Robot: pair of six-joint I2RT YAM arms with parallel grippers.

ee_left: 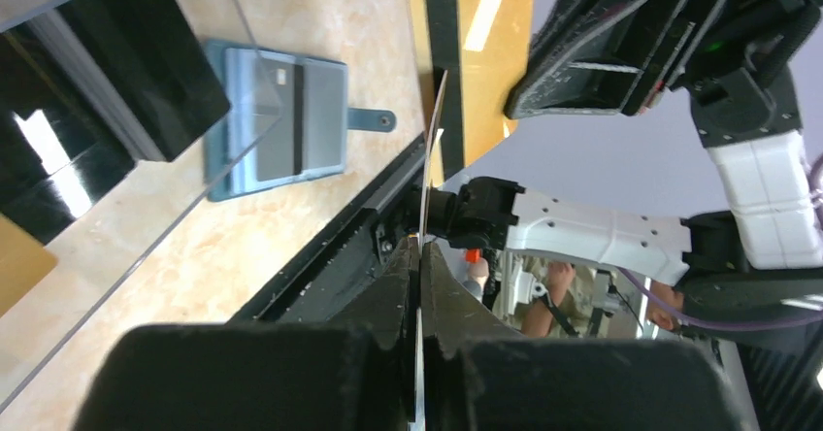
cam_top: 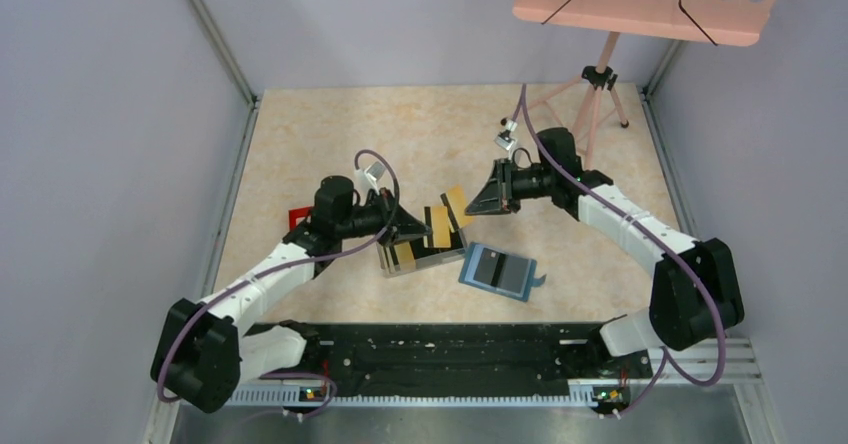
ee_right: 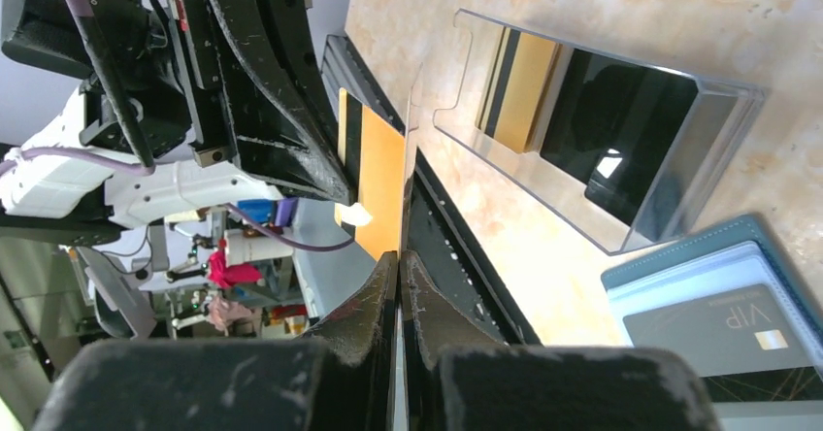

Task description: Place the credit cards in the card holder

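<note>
My left gripper (cam_top: 426,230) is shut on a thin yellow card (cam_top: 439,226), held over the clear card box (cam_top: 420,264); it appears edge-on in the left wrist view and yellow in the right wrist view (ee_right: 381,183). My right gripper (cam_top: 471,210) is shut on a second yellow card with a dark stripe (cam_top: 455,205), seen face-on in the left wrist view (ee_left: 490,82). The box holds yellow and black cards (ee_right: 611,120). The blue-grey card holder (cam_top: 500,270), with a grey card in it, lies right of the box.
A red object (cam_top: 295,217) lies behind the left arm. A pink stand (cam_top: 600,94) stands at the back right. The back and front of the tabletop are mostly clear.
</note>
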